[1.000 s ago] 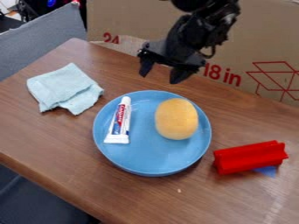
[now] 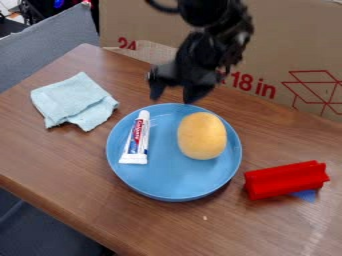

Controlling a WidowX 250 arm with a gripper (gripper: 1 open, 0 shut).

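My black gripper (image 2: 174, 83) is above the back edge of a blue plate (image 2: 174, 183), blurred, with its fingers apart and nothing visible between them. On the plate lie a white toothpaste tube (image 2: 135, 138) at the left and a yellow round object (image 2: 202, 135) at the right.
A folded light-blue cloth (image 2: 72, 100) lies on the wooden table (image 2: 94, 180) at the left. A red object (image 2: 285, 180) lies at the right on something blue. A cardboard box (image 2: 294, 50) stands behind. The table's front left is clear.
My gripper has shifted slightly down and to the left, toward the plate. The objects on the table look unmoved.
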